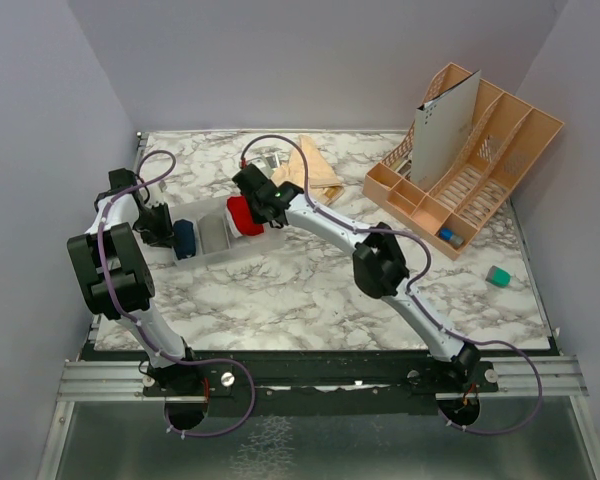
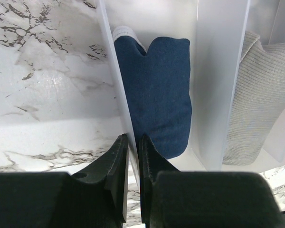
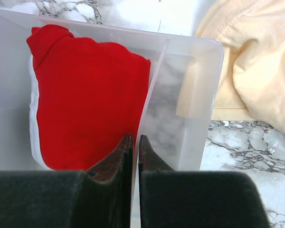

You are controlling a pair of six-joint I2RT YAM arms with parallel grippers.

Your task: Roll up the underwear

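Note:
A translucent box with upright dividers holds three pieces of folded underwear, side by side in separate compartments: navy, beige-grey and red with a white edge. On the box's left wall my left gripper is shut, one finger outside and one inside beside the navy piece. My right gripper straddles the divider to the right of the red piece. Its fingers stand close together there; whether they press on the divider cannot be told.
A compartment at the box's right end is empty. Behind lies a pale yellow cloth. An orange-tan organizer stands at the right, with a green block farther right. The front middle of the marble table is clear.

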